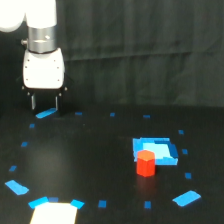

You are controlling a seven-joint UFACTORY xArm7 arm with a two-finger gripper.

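Note:
A red block [146, 163], six-sided in outline, stands right of centre on the dark table. Directly behind it is a shallow blue tray [172, 158] with a pale inside, its front partly hidden by the block. Whether the two touch, I cannot tell. Far off at the left, my gripper [45, 103] points downward, well away from both. Its thin dark fingers [33, 102] are spread apart, with nothing visible between them. A blue strip [46, 113] shows just below the fingertips.
Small blue marks dot the black table. Larger light-blue pieces lie at the left [16, 187] and right [186, 198]. A cream-coloured object [54, 213] is cut off by the bottom edge. The table's middle looks clear. A dark curtain [140, 50] hangs behind.

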